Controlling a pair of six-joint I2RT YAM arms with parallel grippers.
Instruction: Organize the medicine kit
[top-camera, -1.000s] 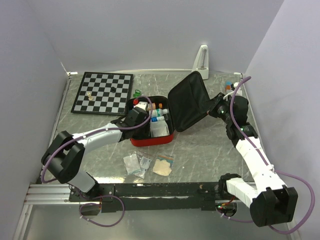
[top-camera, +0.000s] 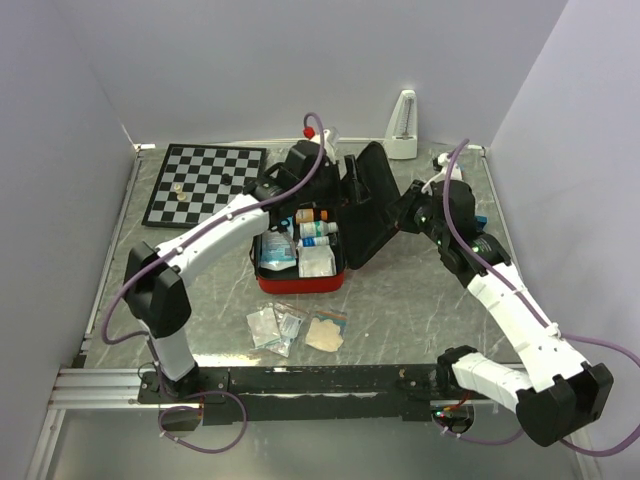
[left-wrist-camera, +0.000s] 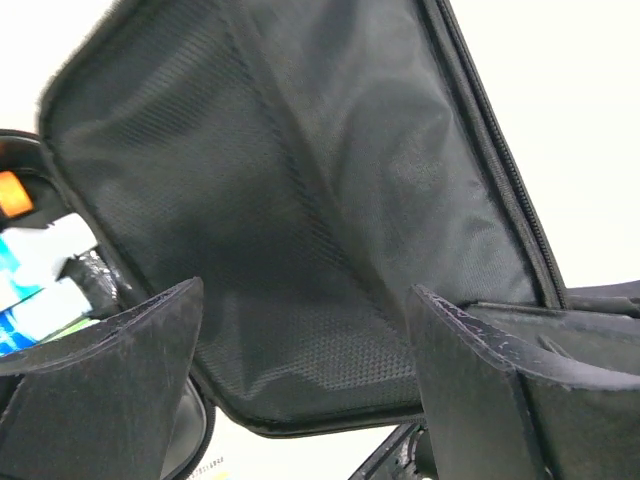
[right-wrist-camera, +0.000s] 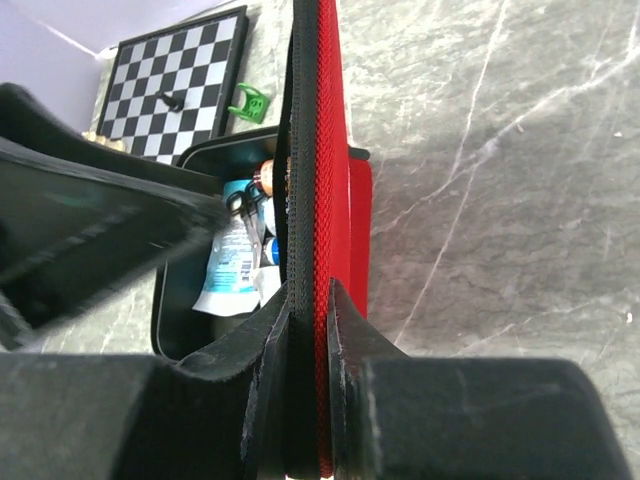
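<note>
The red and black medicine kit (top-camera: 300, 285) stands on the table with its black lid (top-camera: 368, 215) raised on its right side. Inside lie bottles (top-camera: 318, 228), a white pack (top-camera: 317, 261), a blue and white packet (top-camera: 278, 250) and, in the right wrist view, dark scissors (right-wrist-camera: 243, 203). My right gripper is shut on the lid's edge, whose red zipper side runs upward between its fingers. Above the kit, near the lid's upper left, my left gripper is open. The lid's mesh lining fills its wrist view, and nothing is gripped there.
Several clear bags (top-camera: 325, 331) lie in front of the kit. A chessboard (top-camera: 204, 185) is at the back left, and a white metronome (top-camera: 402, 126) stands at the back. Bare table lies right of the lid.
My left gripper has risen out of the kit and moved right toward the lid. The right gripper has moved left, and the lid has tilted further up with it.
</note>
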